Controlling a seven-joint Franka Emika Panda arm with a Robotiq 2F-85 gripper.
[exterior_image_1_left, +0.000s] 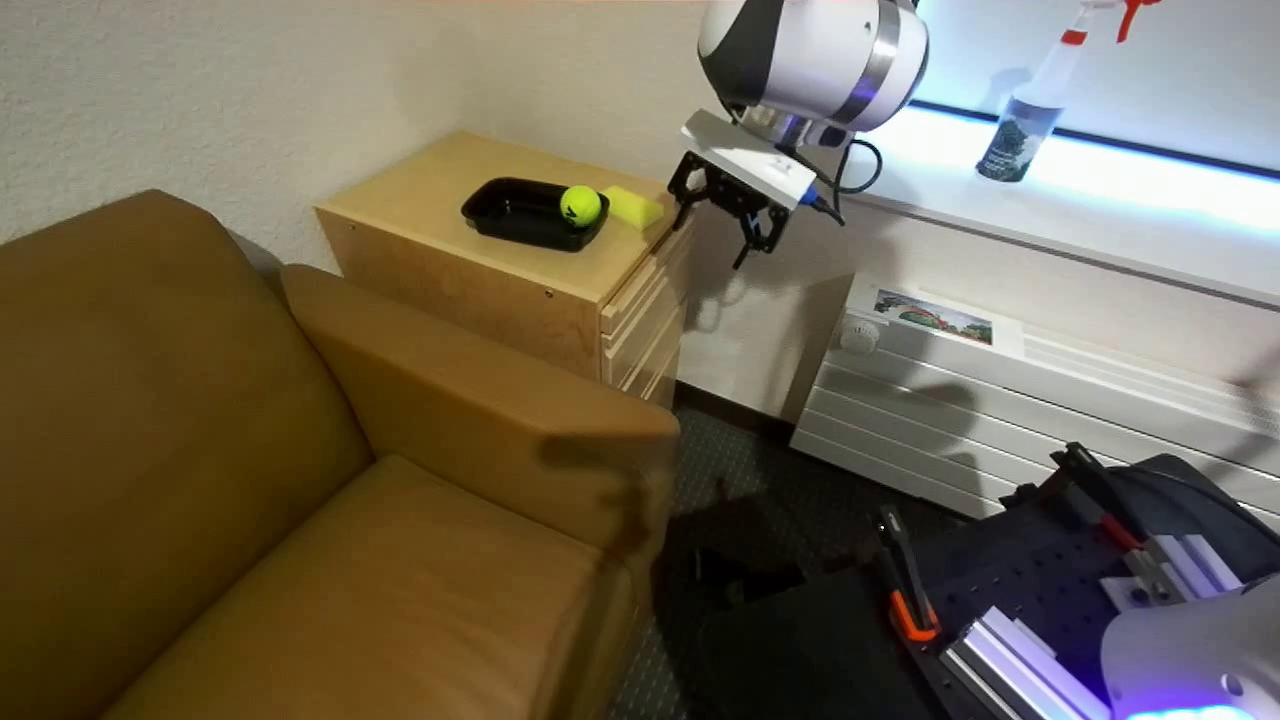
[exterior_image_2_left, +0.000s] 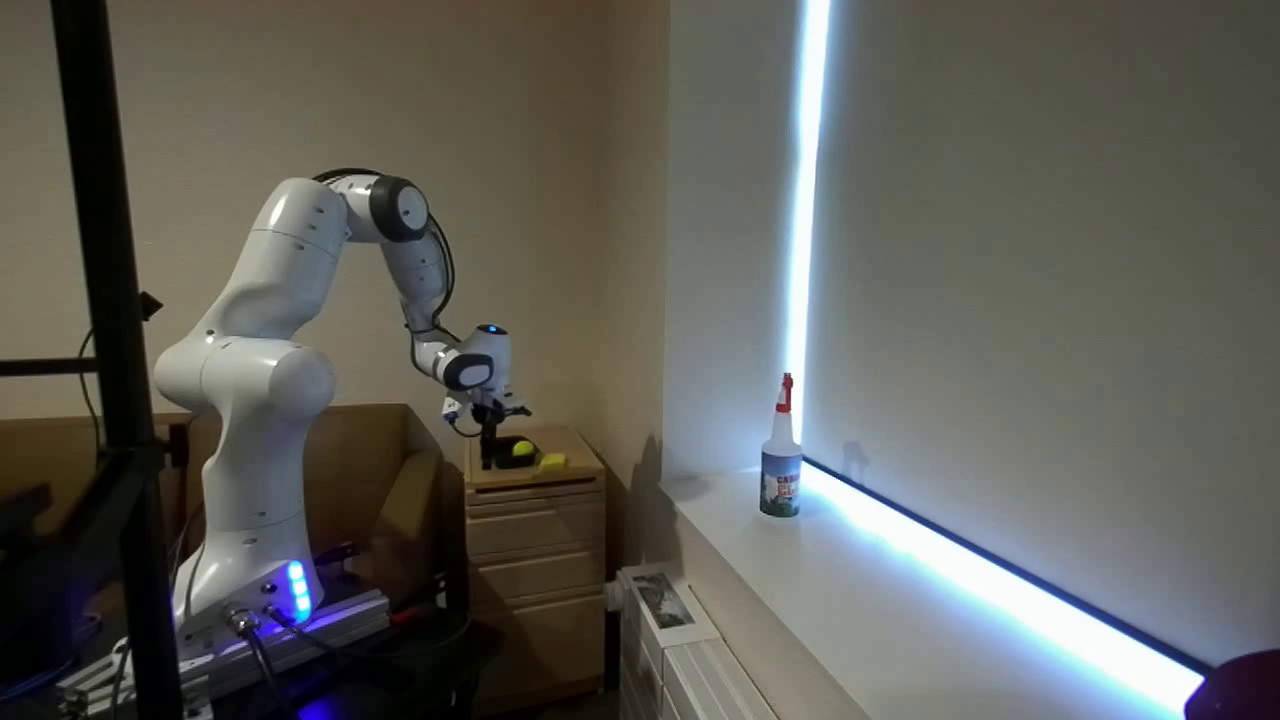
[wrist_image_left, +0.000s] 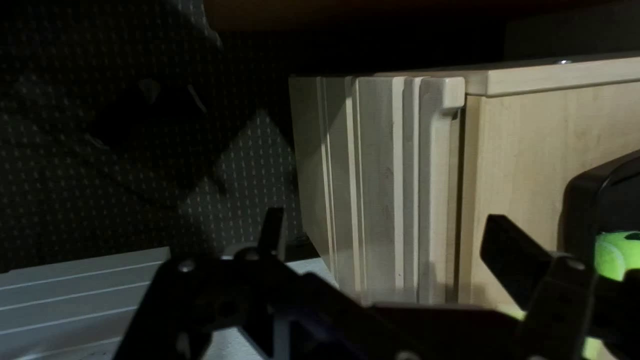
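My gripper (exterior_image_1_left: 710, 239) hangs in the air off the drawer side of the wooden cabinet (exterior_image_1_left: 414, 198), tilted. In the wrist view its dark fingers (wrist_image_left: 510, 258) stand wide apart, with nothing between them; the drawer fronts (wrist_image_left: 378, 180) show past the gap. On the cabinet top sits a black tray (exterior_image_1_left: 504, 216) with a yellow-green tennis ball (exterior_image_1_left: 581, 205) in its right end. A yellow sponge-like block (exterior_image_1_left: 633, 208) lies beside the tray, close to the drawer-side edge. The wrist view catches only part of the ball (wrist_image_left: 612, 257) and the tray (wrist_image_left: 579, 204) at the right.
A brown sofa (exterior_image_1_left: 480, 360) stands in front of the cabinet. The radiator (exterior_image_1_left: 900, 408) runs under the windowsill (exterior_image_1_left: 1104, 228), where a spray bottle (exterior_image_1_left: 1027, 126) stands. Dark floor (wrist_image_left: 120, 150) lies open below the drawers. The rest of the cabinet top is clear.
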